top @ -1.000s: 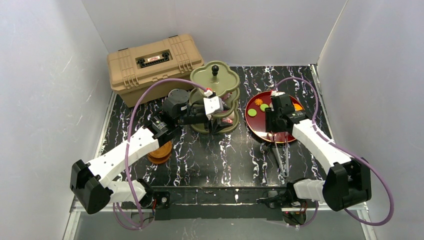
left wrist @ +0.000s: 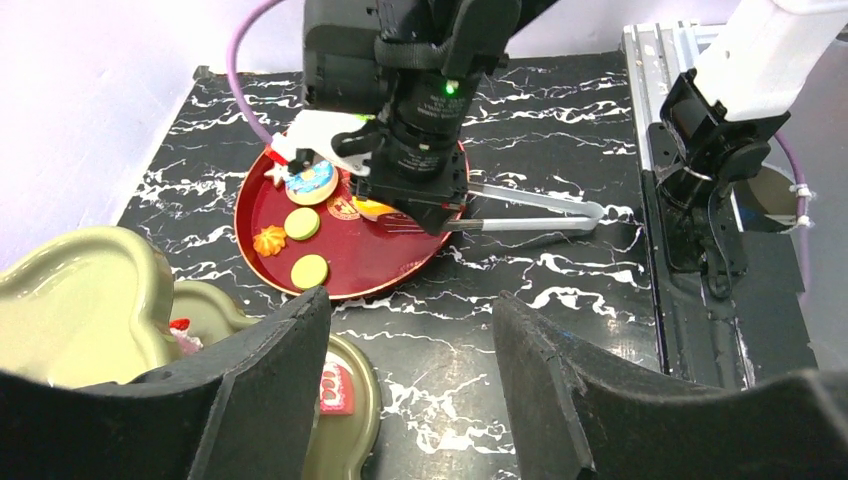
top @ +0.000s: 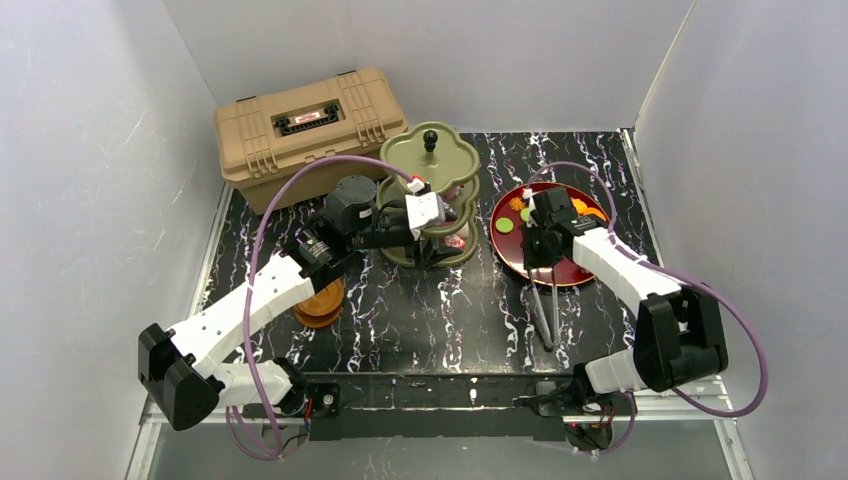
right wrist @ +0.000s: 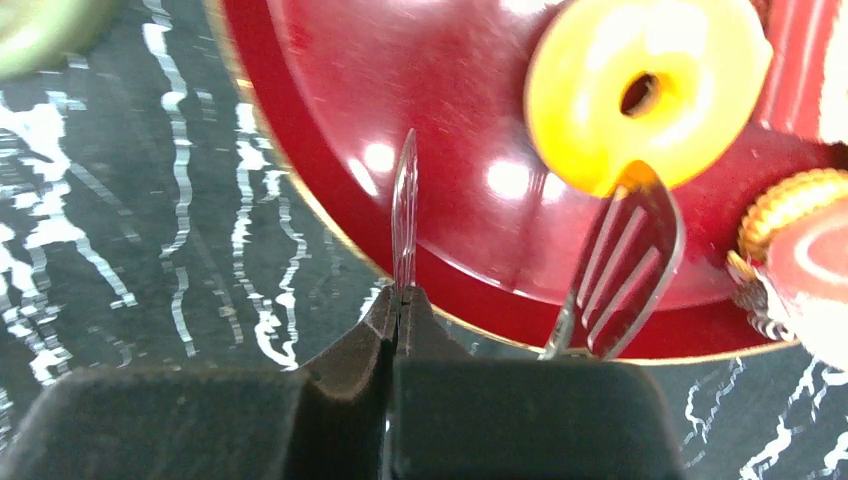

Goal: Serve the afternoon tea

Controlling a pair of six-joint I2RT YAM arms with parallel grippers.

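A red plate [top: 508, 245] on the right holds green rounds [left wrist: 303, 223], a piped orange sweet [left wrist: 270, 240] and a yellow donut [right wrist: 580, 90]. My right gripper is over the plate's near edge, shut on metal tongs [left wrist: 540, 221], whose slotted end [right wrist: 630, 265] reaches beside the donut. My left gripper stands open, nothing between its fingers, by the olive tiered stand [top: 415, 150], which holds some sweets partly hidden by that arm.
A tan case [top: 300, 140] sits at the back left. Stacked wooden coasters [top: 318, 305] lie left of centre. The counter's front middle is clear.
My right gripper and the tongs have shifted left in the top view, the tongs' far end moving from about the plate's right toward its middle. The left arm is almost still.
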